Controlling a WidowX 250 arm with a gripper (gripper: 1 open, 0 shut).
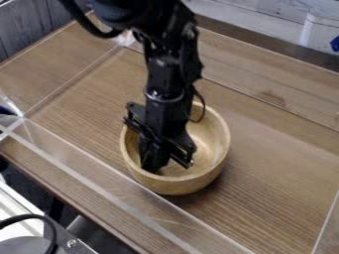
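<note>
A round wooden bowl [205, 169] sits on the wooden table. My black gripper [157, 154] reaches down into the bowl's left side, its fingertips low inside it. The fingers are dark against the bowl's shadow, and whether anything lies between them cannot be made out.
The table [265, 179] is bare to the right and at the back left. Clear strips, like tape or edging, cross the near left part. A white and black object [27, 233] lies beyond the table's lower-left edge, and a pale panel stands at the back.
</note>
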